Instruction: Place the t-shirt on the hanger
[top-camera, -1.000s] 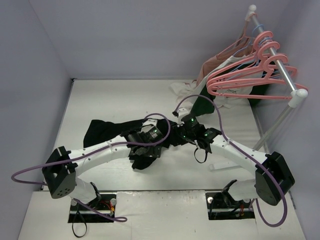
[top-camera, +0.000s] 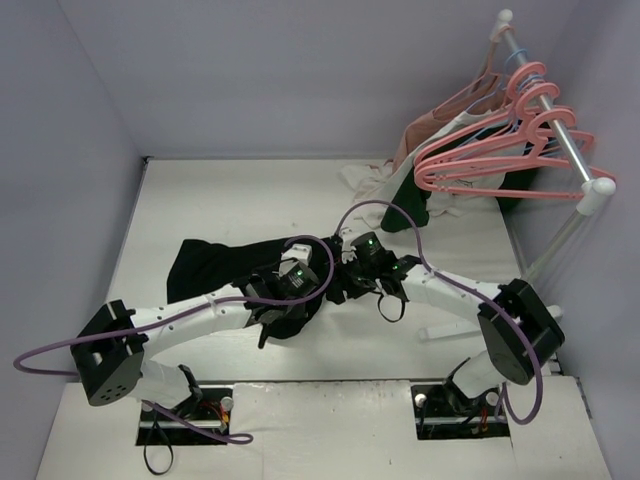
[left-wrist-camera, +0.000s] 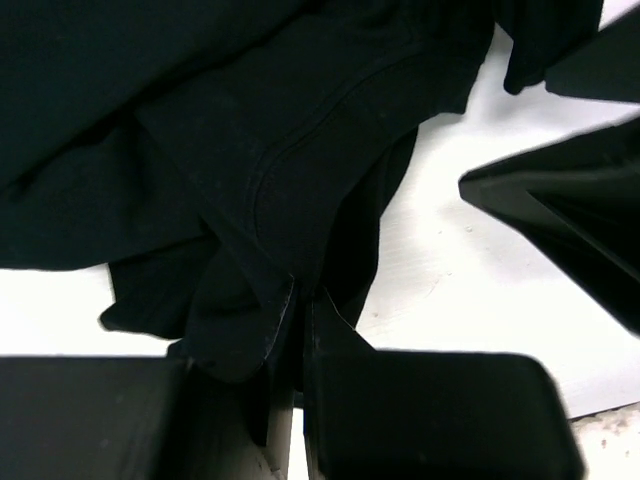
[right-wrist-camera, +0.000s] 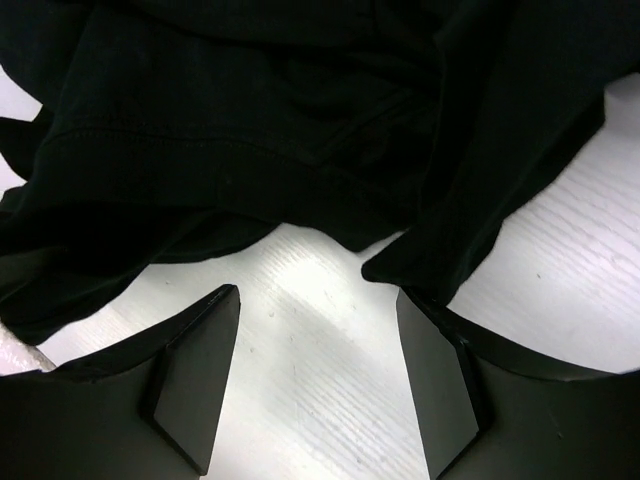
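Observation:
A black t-shirt (top-camera: 225, 262) lies crumpled on the white table, its right part hidden under my two grippers in the top view. In the left wrist view, my left gripper is shut with a fold of the shirt (left-wrist-camera: 330, 150) pinched between its fingertips. My right gripper stands open just short of the fabric (right-wrist-camera: 250, 160); bare table shows between its fingers, and a corner of cloth hangs by the tip of one finger (right-wrist-camera: 440, 370). Pink hangers (top-camera: 470, 165) hang on the rack at the upper right.
The metal rack rail (top-camera: 560, 125) slants over the table's right side. Pink, white and dark green garments (top-camera: 410, 205) hang from it at the back. Clear table (top-camera: 240, 190) lies behind the shirt.
The right arm has shifted left toward the left gripper, along the shirt. The left arm moved slightly toward the front earlier and has since hardly moved.

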